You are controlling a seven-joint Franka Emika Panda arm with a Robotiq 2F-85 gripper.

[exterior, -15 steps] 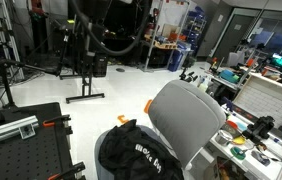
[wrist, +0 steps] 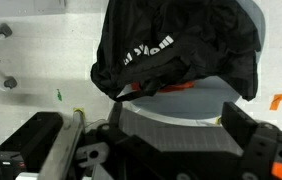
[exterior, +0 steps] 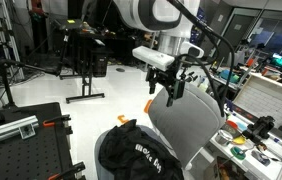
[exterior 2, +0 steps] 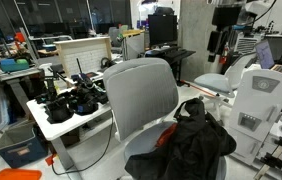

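A crumpled black cloth (exterior: 139, 152) with white lettering, perhaps a garment, lies on the seat of a grey chair (exterior: 189, 118). From the other side, the cloth (exterior 2: 193, 142) drapes over the seat in front of the backrest (exterior 2: 141, 92). My gripper (exterior: 162, 91) hangs above the chair, clearly apart from the cloth, fingers pointing down. In the wrist view its fingers are spread wide at the bottom, and the cloth (wrist: 176, 38) fills the upper middle. Nothing sits between the fingers; the gripper is open.
The upright chair backrest stands close to the arm. A bench (exterior 2: 67, 122) with dark devices lies behind the chair. A white shelf (exterior: 263, 160) with tools and small items is at the right. Pale floor (exterior: 91, 115) left of the chair is clear.
The arm has come in from the upper left, moving right across the view to above the chair, and the gripper is now in sight. Cloth and chair have not moved.
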